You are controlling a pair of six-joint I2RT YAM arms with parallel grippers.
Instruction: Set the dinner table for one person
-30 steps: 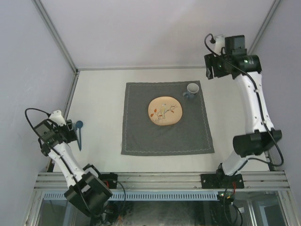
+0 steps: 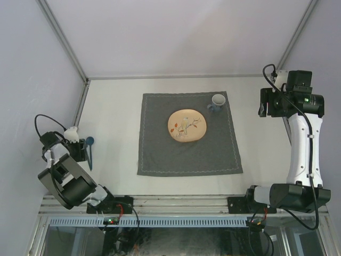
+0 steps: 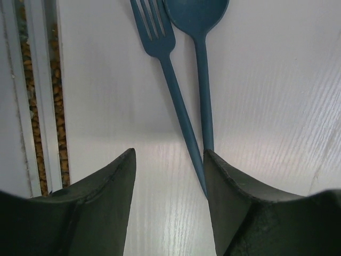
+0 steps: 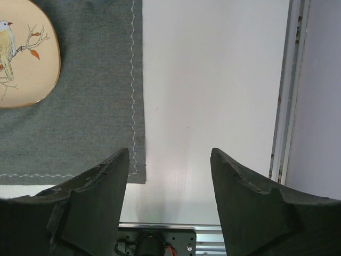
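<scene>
On the table's left side lie a dark blue fork [image 3: 180, 106] and a dark blue spoon [image 3: 203, 80], side by side, their handles meeting near the lower ends. My left gripper is open over the handle ends, with no cutlery gripped. In the top view it covers the fork, and only the spoon [image 2: 90, 142] shows. A round plate with a bird picture [image 2: 187, 126] rests on the grey placemat [image 2: 160, 157]. The blue-and-white cup [image 2: 218, 100] stands at the mat's far right corner. Over the right side, my right gripper is open and empty.
Bare white table [image 2: 114, 122] lies between the cutlery and the mat, and another clear strip [image 4: 208, 90] runs right of the mat. A metal rail [image 3: 45, 101] borders the table close to the fork's left.
My right arm has swung right and nearer the front, away from the cup. The left arm has folded back, its gripper staying near the cutlery. Plate, cup and mat are unmoved.
</scene>
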